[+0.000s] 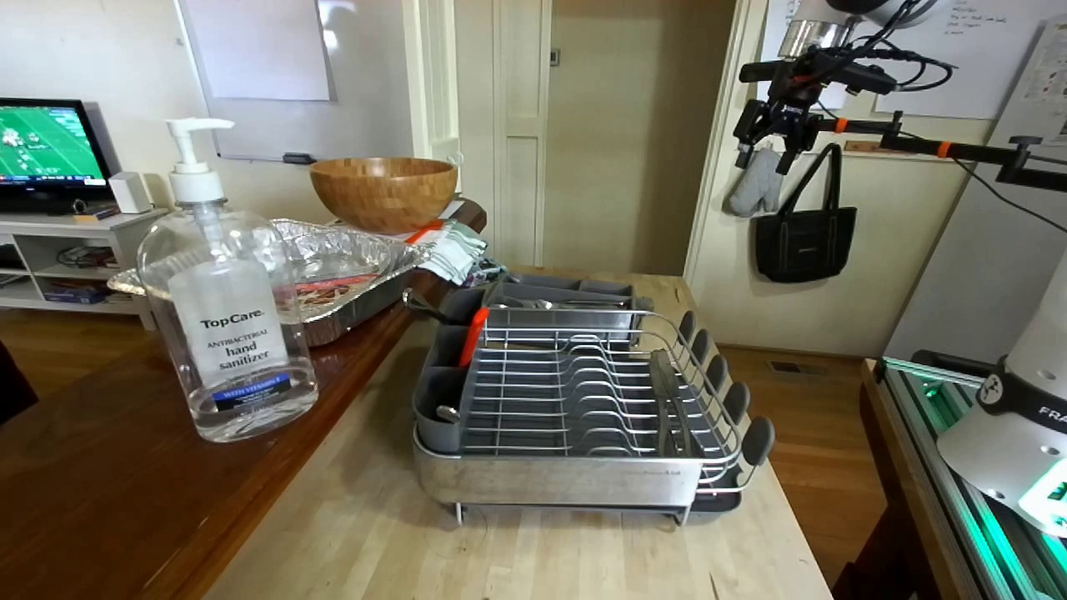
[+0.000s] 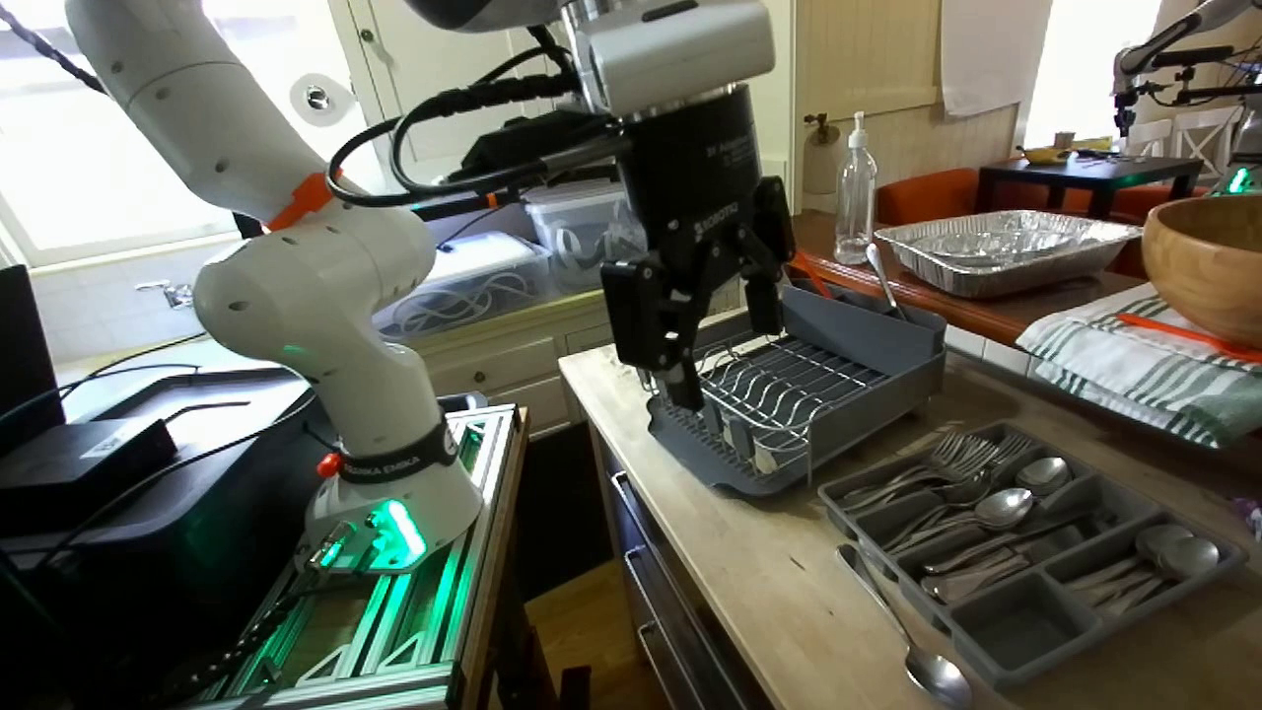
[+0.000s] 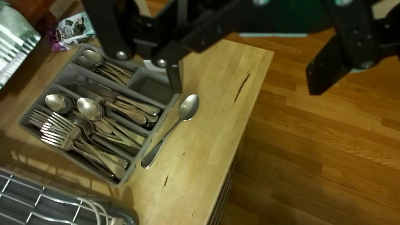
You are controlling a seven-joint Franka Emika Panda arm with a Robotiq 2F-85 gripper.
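My gripper is open and empty, its fingers wide apart above the counter's edge. In exterior view 2 the gripper (image 2: 724,353) hangs in the air, pointing down, in front of the dish rack (image 2: 781,379). A metal spoon (image 3: 188,108) lies loose on the wooden counter, beside the grey cutlery tray (image 3: 132,173), its bowl near one finger's tip in the wrist image but well below it. Forks (image 3: 58,131), spoons (image 3: 90,109) and knives (image 3: 129,104) fill several compartments of the tray; one small compartment (image 3: 152,88) is empty.
Two knives (image 1: 664,390) lie in the dish rack, whose holder has a red-handled item (image 1: 473,336). A striped towel (image 2: 1136,355), a wooden bowl (image 2: 1213,254), a foil pan (image 2: 1006,274) and a sanitizer bottle (image 1: 240,330) stand behind. Bare counter (image 3: 210,142) surrounds the spoon's outer side.
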